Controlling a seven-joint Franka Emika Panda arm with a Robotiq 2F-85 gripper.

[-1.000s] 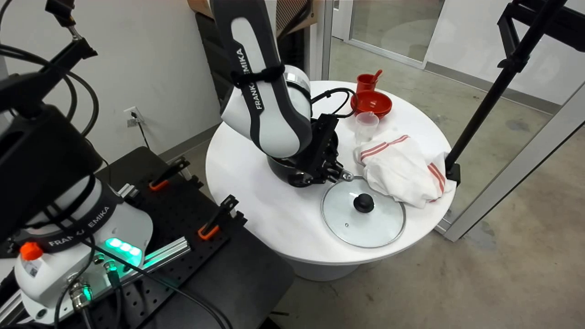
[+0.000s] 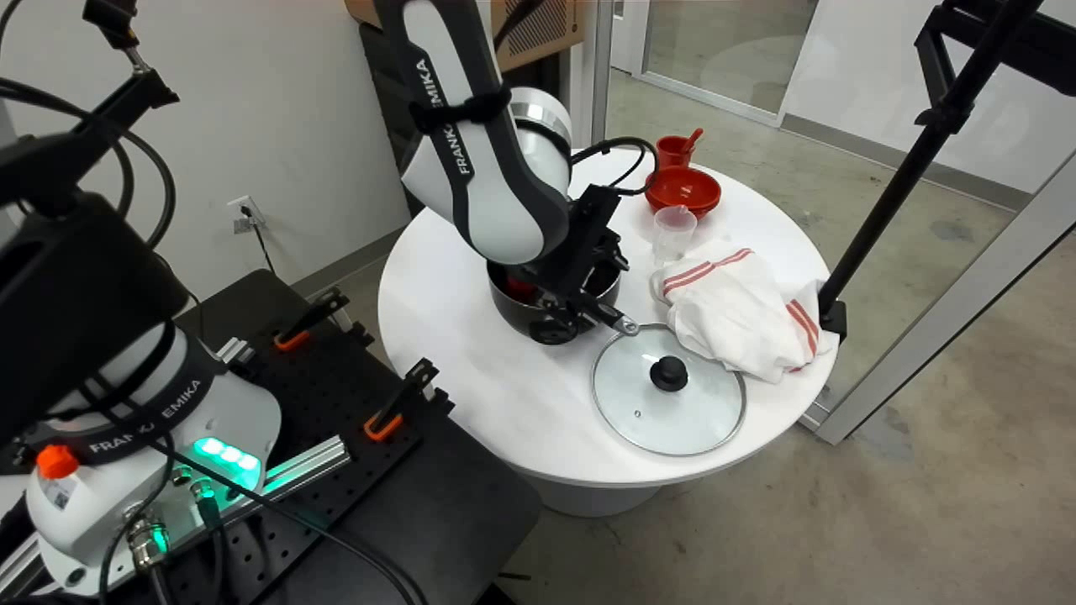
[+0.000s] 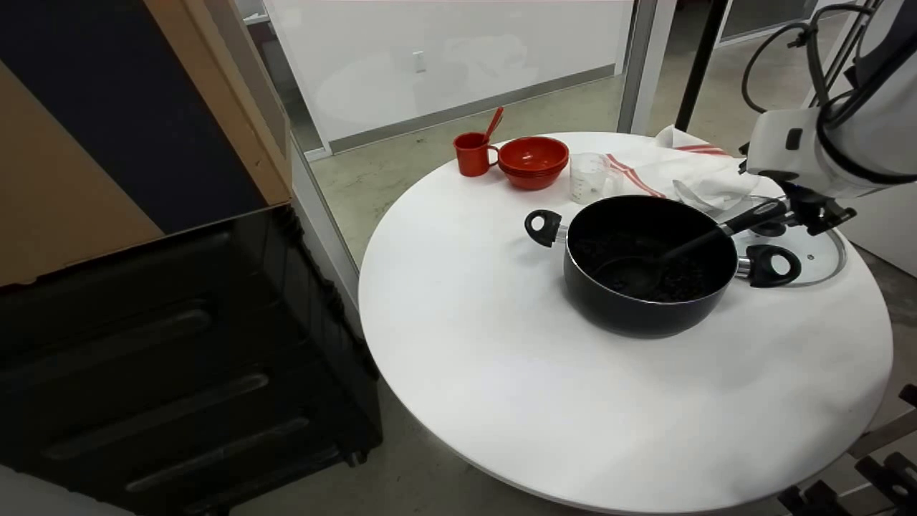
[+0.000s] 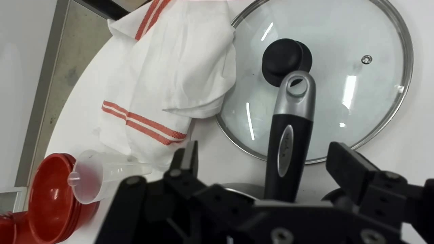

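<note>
The black pot (image 3: pixel 653 318) stands on the white round table, dark inside. A black ladle (image 3: pixel 632 274) rests in it, its handle (image 4: pixel 287 146) leaning out over the rim toward the glass lid. My gripper is open around this handle, with a gap on either side in the wrist view. The handle's grey end with a hole (image 2: pixel 625 326) sticks out beyond the fingers (image 4: pixel 189 156). Flat on the table beside the pot lies the glass lid (image 2: pixel 646 408) with a black knob. The arm covers much of the pot in exterior view 1.
A white towel with red stripes (image 2: pixel 741 313) lies against the lid. Behind the pot are a clear measuring cup (image 3: pixel 591 178), stacked red bowls (image 3: pixel 533 162) and a red mug (image 3: pixel 472 155) holding a red utensil. Bare table (image 3: pixel 481 344) spreads in front and left.
My gripper has shifted left in exterior view 1, back over the pot. More of the ladle handle now sticks out past the fingers. The lid and towel have stayed put.
</note>
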